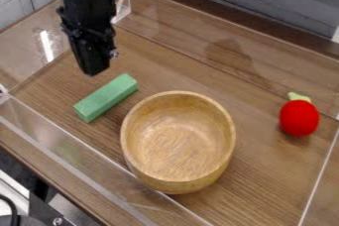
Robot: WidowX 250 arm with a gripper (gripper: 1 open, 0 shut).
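Note:
My black gripper (85,57) hangs in the upper left of the camera view, above and behind a green block (106,98). It is apart from the block, with nothing visible held; how wide its fingers stand is hard to tell. The block lies flat on the wooden table, just left of a round tan bowl (177,143), which is empty.
A red tomato-like object (299,119) with a pale green top lies at the right. The table (225,42) is clear across the back. Raised edges run along the back and left.

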